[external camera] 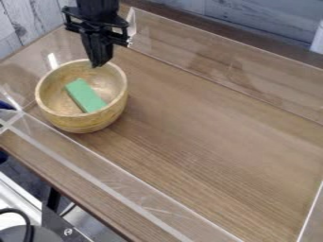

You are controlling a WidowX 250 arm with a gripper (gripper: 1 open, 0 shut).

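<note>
A round tan bowl [106, 117] stands on the wooden table at the left, with a green block [85, 95] lying inside it. Above the bowl's far rim is my black gripper [96, 59], shut, with nothing visible between its fingers.
The wooden table [214, 151] is clear across the middle and right. A white wall edge runs along the upper right, and black cables lie at the lower left.
</note>
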